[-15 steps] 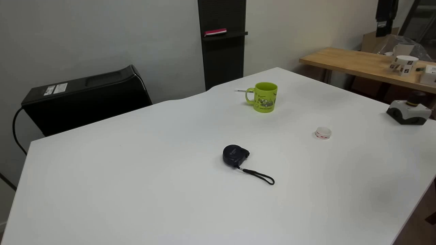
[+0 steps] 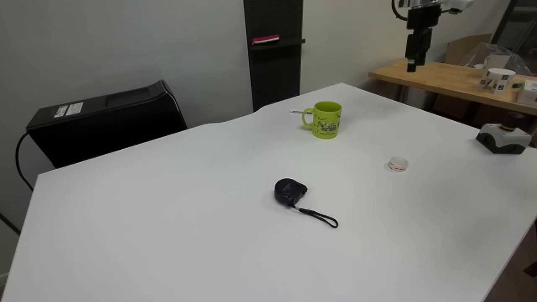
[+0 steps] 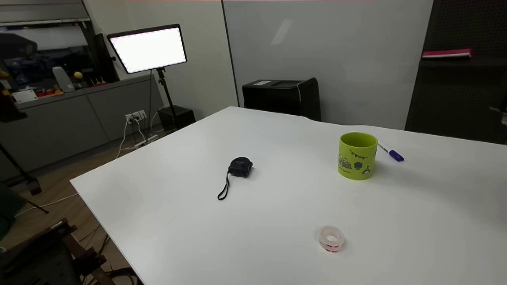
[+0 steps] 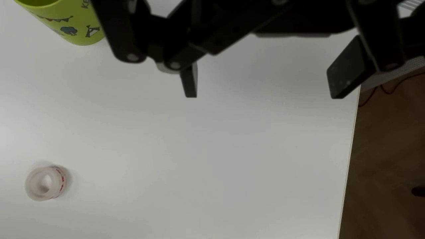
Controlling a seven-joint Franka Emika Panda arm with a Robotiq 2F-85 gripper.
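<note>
A green mug (image 2: pixel 327 120) with dark drawings stands upright toward the far side of the white table (image 2: pixel 151 226), its inside hidden from these angles. Behind it lies a pen with a blue cap (image 3: pixel 395 155). The clear tape roll (image 3: pixel 331 238) rests flat nearer the right side. Off to the left is a black tape measure (image 2: pixel 289 191) with its wrist cord spread out. My gripper hangs high above the table, open, its fingers wide apart and only bare tabletop seen between them. The mug and the roll both lie to its left in the wrist view.
A grey and black box with a dark knob (image 2: pixel 504 134) sits at the table's right edge. Past it is a wooden side table (image 2: pixel 428 75) with white mugs (image 2: pixel 498 79). A black case (image 2: pixel 100 121) stands behind the left edge. Most of the white surface is clear.
In exterior view 1 my gripper has moved left and lower, in from the upper right corner. Objects on the table have not visibly moved.
</note>
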